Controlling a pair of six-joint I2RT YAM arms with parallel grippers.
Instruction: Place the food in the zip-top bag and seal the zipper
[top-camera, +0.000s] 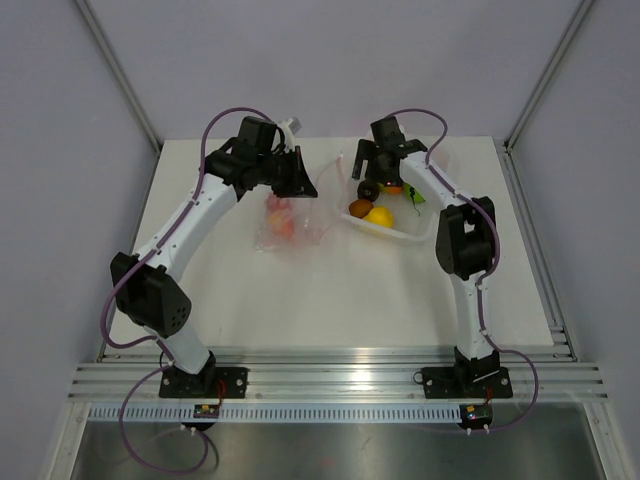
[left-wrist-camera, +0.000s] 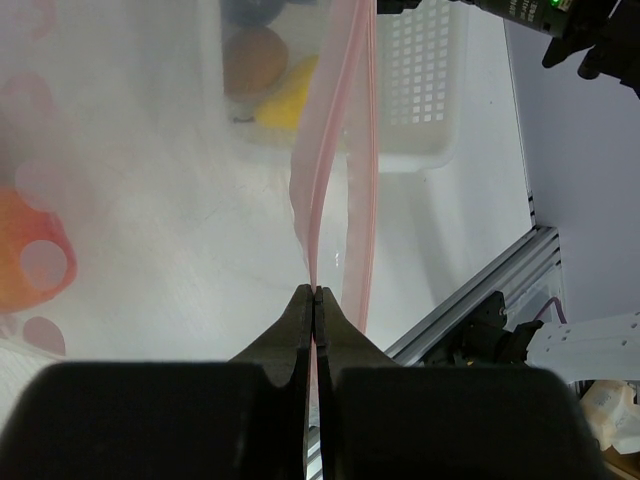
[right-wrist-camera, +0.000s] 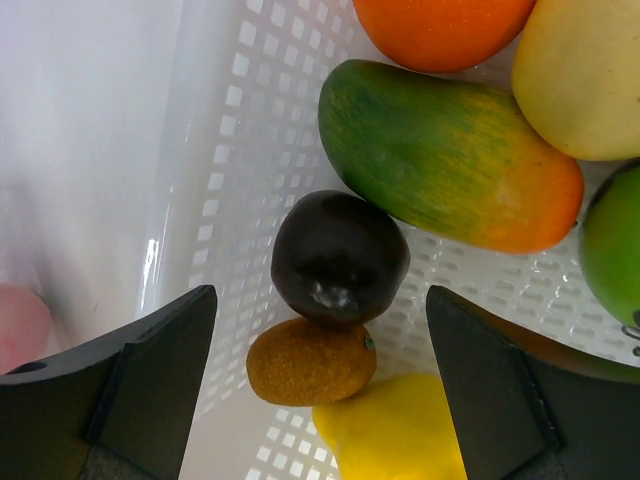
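The clear zip top bag (top-camera: 303, 232) lies left of centre with a pink item (top-camera: 276, 203) and an orange-red one (top-camera: 281, 224) inside. Its pink-edged opening (left-wrist-camera: 322, 160) rises at the right side, and my left gripper is shut on that thin edge. Over the white basket (top-camera: 418, 237) my right gripper stands open, nothing between its fingers. Below it in the right wrist view sit a dark round fruit (right-wrist-camera: 340, 258), a brown fruit (right-wrist-camera: 312, 362) touching it, and a yellow one (right-wrist-camera: 395, 430). A green-orange mango (right-wrist-camera: 450, 155) lies just beyond the dark fruit.
An orange fruit (right-wrist-camera: 445, 30), a pale yellow one (right-wrist-camera: 585, 80) and a green one (right-wrist-camera: 615, 245) share the basket. Its perforated wall (right-wrist-camera: 215, 190) runs close to my right gripper's left finger. The table's front (top-camera: 330, 300) is clear.
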